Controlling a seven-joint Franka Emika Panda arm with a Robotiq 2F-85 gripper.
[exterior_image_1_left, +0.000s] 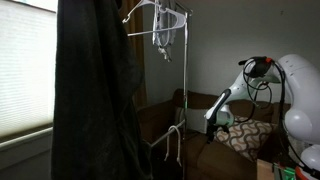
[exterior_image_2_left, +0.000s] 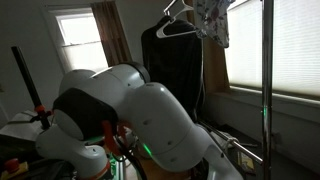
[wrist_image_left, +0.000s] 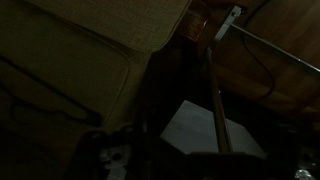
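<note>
My gripper (exterior_image_1_left: 212, 130) hangs low in front of the brown couch (exterior_image_1_left: 235, 166) in exterior view 1, pointing downward, small and dark there. In the wrist view its dark fingers (wrist_image_left: 115, 152) stand apart at the lower left and lower right, with nothing clearly held. Beyond them a white flat piece (wrist_image_left: 190, 128) and a brown strip (wrist_image_left: 217, 105) lie in shadow. A dark garment (exterior_image_2_left: 172, 62) hangs from a rack in exterior view 2. The gripper is not discernible in that view, where the white arm fills the foreground.
The metal rack post (exterior_image_2_left: 267, 100) stands upright, and white hangers (exterior_image_1_left: 160, 22) hang from the rack. A patterned pillow (exterior_image_1_left: 248, 138) rests on the couch. Brown cushions (wrist_image_left: 125, 20) fill the wrist view's upper left, with a metal rod (wrist_image_left: 275, 46) at upper right.
</note>
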